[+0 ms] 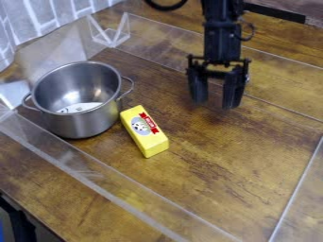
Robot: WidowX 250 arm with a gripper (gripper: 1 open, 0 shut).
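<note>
My gripper (217,87) is at the upper right of the camera view, low over the wooden table, its two black fingers apart and open. A yellow box (145,135) with a red-and-white label lies in front and to the left, apart from the gripper. A steel pot (78,118) with two side handles stands at the left.
The wooden table (221,180) is bare across the front and right. A crumpled white item (14,93) lies at the far left edge, beside the pot. Clear plastic pieces show at the upper left.
</note>
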